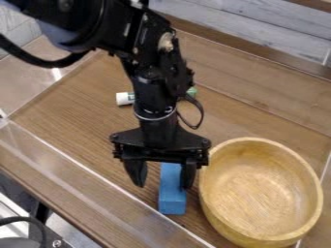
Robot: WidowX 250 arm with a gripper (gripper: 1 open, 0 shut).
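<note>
My gripper (162, 172) hangs low over the table, open, its two fingers pointing down on either side of the upper part of a blue block (172, 199). The block lies lengthwise toward the camera, just left of a large tan bowl (287, 199). Whether the fingers touch the block cannot be told from this view.
Behind the arm, a white and green object (124, 99) lies on the wooden table (72, 136), partly hidden. The table is clear to the left and at the back right. A clear edge strip runs along the front left, with cables beyond it.
</note>
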